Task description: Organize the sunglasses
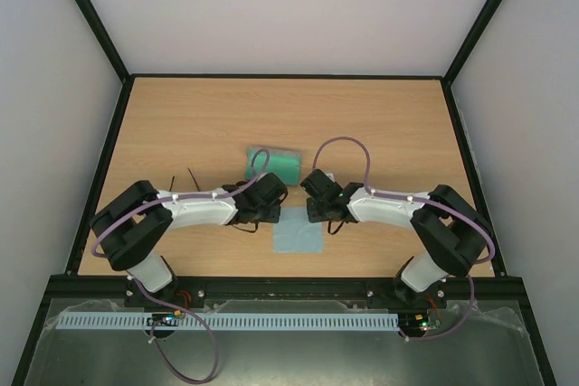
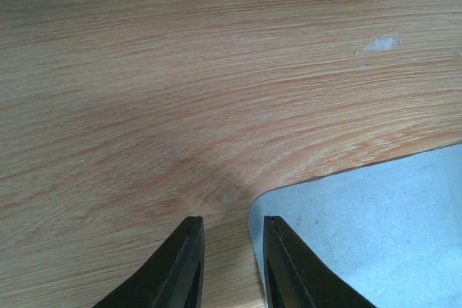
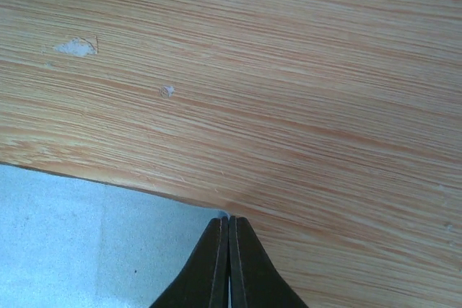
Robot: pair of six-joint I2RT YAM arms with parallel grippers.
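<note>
A light blue cloth (image 1: pixel 298 234) lies flat at the front middle, below a green glasses case (image 1: pixel 271 165), whose felt edge shows atop both wrist views. My left gripper is part open just above the cloth's top-left corner, nothing between its fingers. My right gripper is shut at the cloth's top-right corner; whether it pinches the edge is unclear. Thin dark glasses temples (image 1: pixel 193 178) stick out from behind the left arm, which hides the rest.
The wooden tabletop (image 1: pixel 362 115) is clear behind and to the right of the case. The two wrist housings stand close either side of the cloth.
</note>
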